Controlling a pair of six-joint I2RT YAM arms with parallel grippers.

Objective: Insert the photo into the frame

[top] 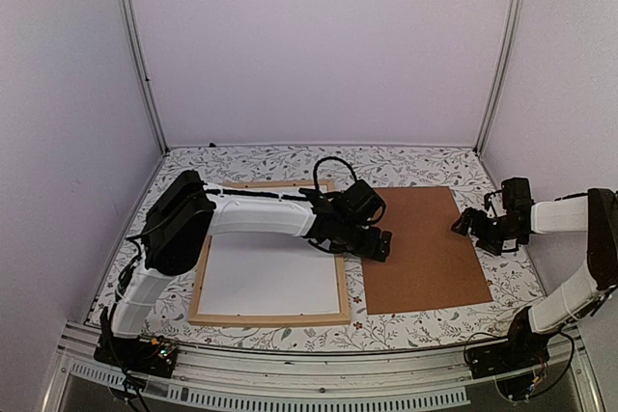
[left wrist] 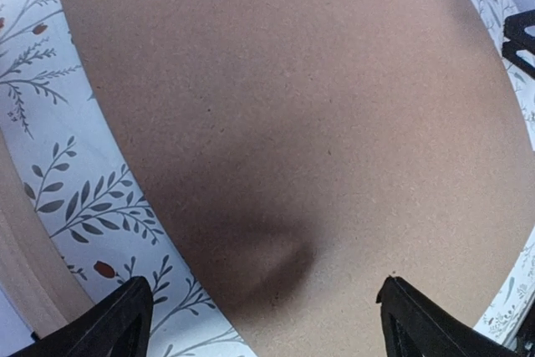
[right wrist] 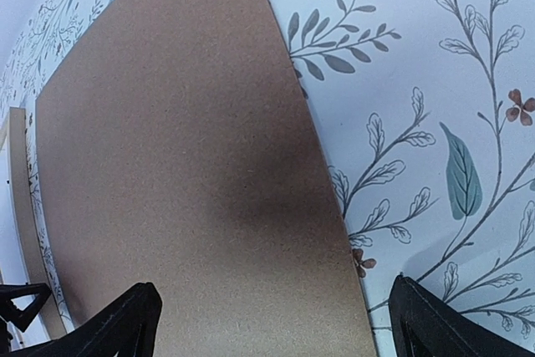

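A wooden frame (top: 270, 319) lies on the left of the table, with a white sheet (top: 275, 277) inside it. To its right, flat on the table, is a brown rectangular board (top: 425, 267); whether this is the photo's back or a backing panel I cannot tell. Over the board's left edge my left gripper (top: 384, 245) is open and empty. My right gripper (top: 462, 225) hangs at the board's right edge, also open. In the right wrist view that edge of the board (right wrist: 209, 165) runs between the wide-apart fingers (right wrist: 125, 323). The left arm hides part of the frame.
A floral cloth (top: 406, 166) covers the table, clear along the back and in a narrow strip before the front rail (top: 309, 398). Close to the right arm stands the right wall (top: 570, 94).
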